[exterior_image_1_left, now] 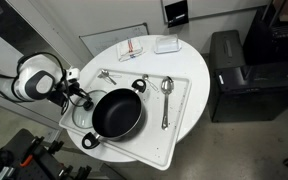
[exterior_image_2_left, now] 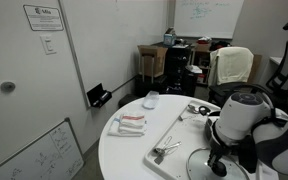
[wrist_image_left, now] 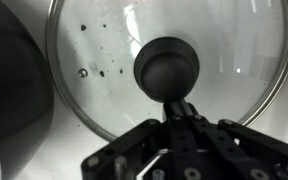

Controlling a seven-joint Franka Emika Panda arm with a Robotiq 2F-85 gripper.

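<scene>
A clear glass lid (wrist_image_left: 224, 95) with a silver metal rim fills most of the wrist view. Its round black knob (wrist_image_left: 166, 68) is directly in front of my gripper, whose fingertips meet the knob's lower edge or overlap it in the picture; whether they touch cannot be told. The fingers are shut, and nothing shows between them. In exterior view 1 the lid (exterior_image_1_left: 82, 117) lies on the left of the white tray (exterior_image_1_left: 156, 146), close beside a black pot (exterior_image_1_left: 116, 122). My gripper (exterior_image_1_left: 82, 100) is over the lid there.
A large spoon (exterior_image_1_left: 167, 98) lies on the tray right of the pot, and smaller utensils (exterior_image_1_left: 107, 76) lie behind the lid. Toward the back of the round table are a folded cloth (exterior_image_1_left: 129, 48) and a clear container (exterior_image_1_left: 166, 44). The table's right side is bare.
</scene>
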